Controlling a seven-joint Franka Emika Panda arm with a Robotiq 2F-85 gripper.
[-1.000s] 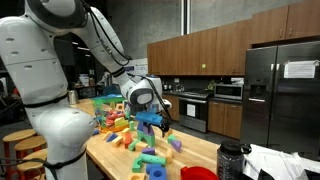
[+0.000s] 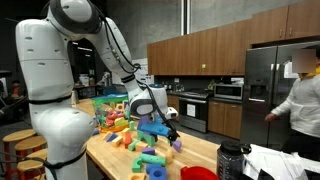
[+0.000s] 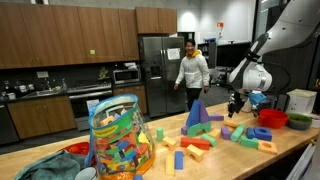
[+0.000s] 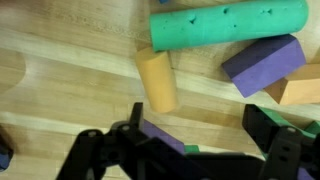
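My gripper stands open above the wooden table, nothing held between its fingers. In the wrist view an orange cylinder (image 4: 157, 82) lies on the wood just ahead of the left finger. Beyond it stretches a green cylinder (image 4: 230, 24), with a purple block (image 4: 265, 65) and an orange block (image 4: 298, 86) to the right. Another purple block (image 4: 160, 134) is partly covered by the left finger. Exterior view 1 has the gripper (image 2: 160, 128) low over the scattered blocks, its fingertips hard to make out.
A clear container of colored blocks (image 3: 122, 135) stands on the table. Near the arm are a red bowl (image 3: 271, 118) and a green bowl (image 3: 299, 121). A black canister (image 2: 231, 161) stands at the table's right. A person (image 3: 194, 72) is behind the table.
The arm has come down a little and shifted slightly right in exterior view 1.
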